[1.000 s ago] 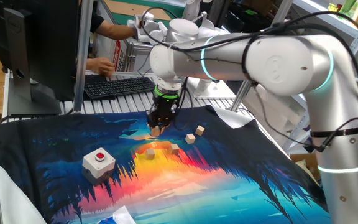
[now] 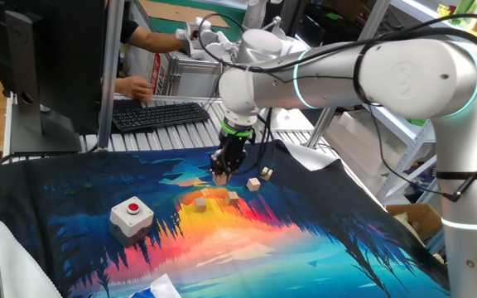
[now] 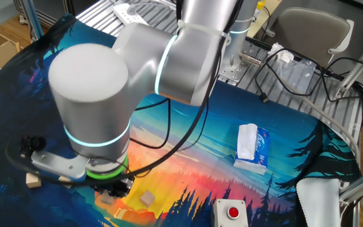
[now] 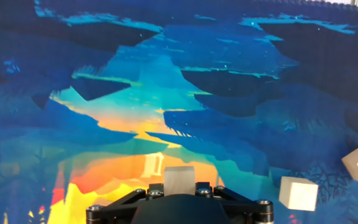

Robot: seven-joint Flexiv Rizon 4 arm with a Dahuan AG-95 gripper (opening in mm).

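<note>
My gripper [image 2: 221, 175] is shut on a wooden cube [image 4: 179, 180], which shows between the fingertips in the wrist view. In exterior view 1 the held cube hangs low over the printed cloth, beyond the cubes lying there; whether it touches the cloth I cannot tell. Two cubes lie on the bright orange part: one on the left [image 2: 200, 204] and another to its right [image 2: 232, 199]. Farther right and back lie a third cube [image 2: 253, 185] and one more cube [image 2: 266, 174], partly dark in that view. The arm covers much of the gripper in exterior view 2.
A grey box with a red button [image 2: 132, 218] stands on the cloth at left. In exterior view 2 a blue tissue pack [image 3: 253, 149] lies on the cloth. Behind the cloth are a keyboard [image 2: 160, 117] and a monitor [image 2: 52, 79]. The cloth's front middle is clear.
My gripper has moved steadily rightward in exterior view 1 with the cube in it, toward the two right-hand cubes. The lying cubes have kept their places.
</note>
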